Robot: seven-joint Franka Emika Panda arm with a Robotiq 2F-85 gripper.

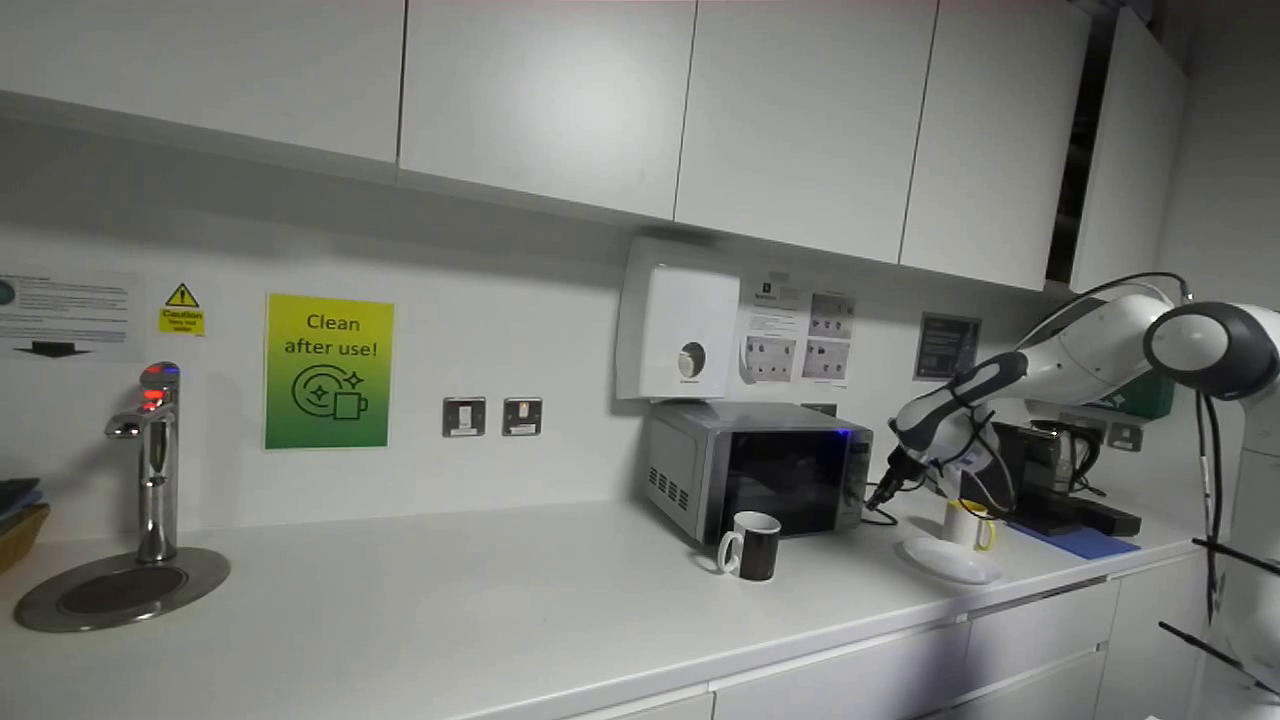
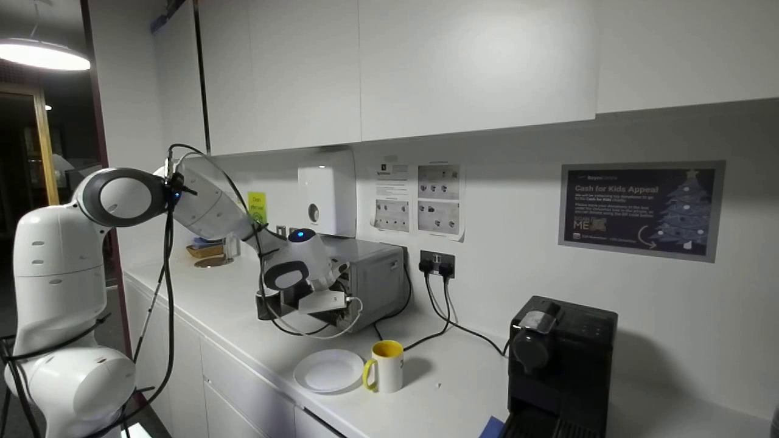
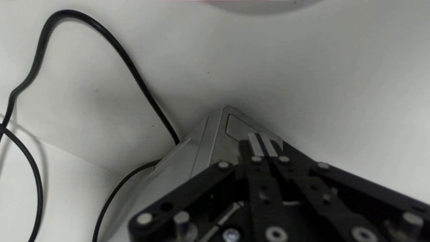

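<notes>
At the right front corner of the grey microwave point(image 1: 769, 468), my gripper point(image 1: 878, 494) is low and pointing down and left. The microwave's door appears shut. In the wrist view, the fingers point(image 3: 254, 144) are pressed together with nothing showing between them. They overlap the grey microwave point(image 3: 217, 143) and its outlined rectangular panel in that picture; contact cannot be judged. From exterior view 2 the arm's wrist hides the fingertips and much of the microwave point(image 2: 376, 274).
A black and white mug point(image 1: 756, 548) stands before the microwave. To the right are a white plate point(image 2: 330, 370), a yellow-handled mug point(image 2: 391, 368) and a black coffee machine point(image 2: 562, 365). Black cables point(image 3: 129, 60) trail behind the microwave. The counter's left stretch is clear.
</notes>
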